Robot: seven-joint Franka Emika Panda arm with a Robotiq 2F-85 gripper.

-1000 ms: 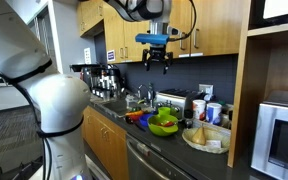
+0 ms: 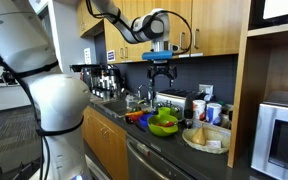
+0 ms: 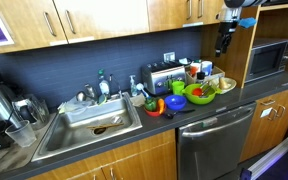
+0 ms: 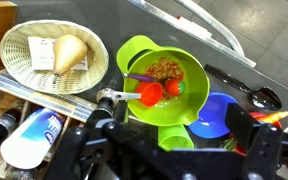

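My gripper [image 2: 162,78] is high above the counter, pointing down, its fingers apart with nothing between them. Below it, in the wrist view, lies a green colander [image 4: 189,68] holding red-brown bits, a red measuring cup or spoon [image 4: 152,93] and a purple-handled utensil. The same colander [image 2: 163,125] stands on the dark counter in exterior view 1. A wicker basket [image 4: 22,67] with a pear-shaped item [image 4: 70,52] on pale packets sits beside it. On its other side is a blue bowl [image 4: 212,115]. A black ladle [image 4: 263,98] lies near that bowl.
A toaster [image 3: 164,77] stands against the back wall, with cups and cans to its right. The sink [image 3: 89,125] is at the left. A microwave [image 3: 268,62] is at the right, and cabinets [image 2: 215,28] hang overhead near the arm.
Over the last second my gripper has lowered slightly toward the counter. The items on the counter have not visibly moved.
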